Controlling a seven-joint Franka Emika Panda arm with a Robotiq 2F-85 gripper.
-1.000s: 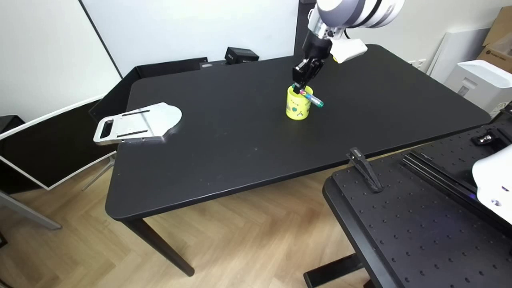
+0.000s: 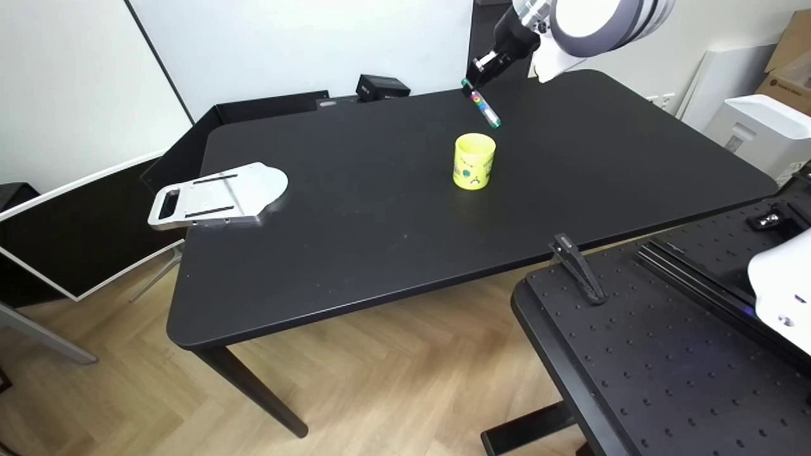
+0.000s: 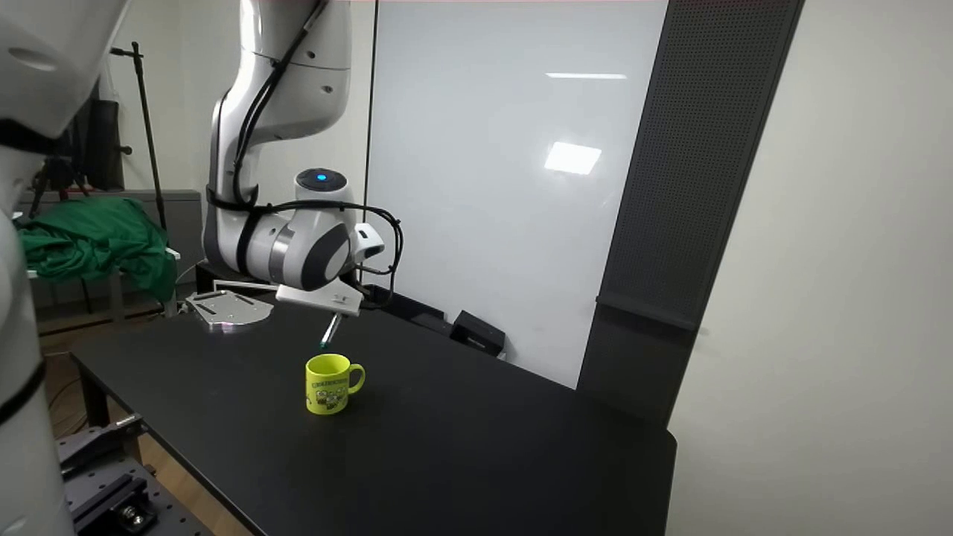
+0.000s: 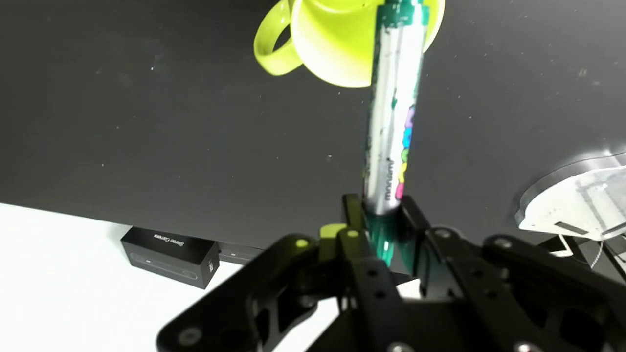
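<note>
A marker with a clear, coloured-print barrel and green ends is pinched near one end by my gripper, which is shut on it. Seen in exterior view 1, the marker slants down in the air, its lower green tip above and behind the yellow mug. The mug stands upright on the black table, its handle showing in exterior view 2. From the wrist, the far end of the marker overlaps the mug's opening, though exterior view 1 shows the two apart. What lies inside the mug is mostly hidden.
A white metal plate with slots lies at the table's left edge. Black boxes sit behind the back edge, against the whiteboard. Most of the table is bare.
My gripper has risen and drawn back from the mug, carrying the marker, which now points more steeply downward. The mug has stayed in place.
</note>
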